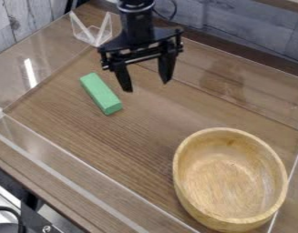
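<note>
My black gripper (137, 70) hangs over the upper middle of the wooden tray, its fingers spread open with nothing between them. A green block (100, 94) lies on the wood to the left of it and a little lower, apart from the fingers. A round tan bowl (229, 171) sits at the lower right.
The wooden tray floor (102, 164) is bare at the lower left and to the right above the bowl. Its raised edges run along the left and back. Something clear or whitish (93, 27) is at the upper left by the edge.
</note>
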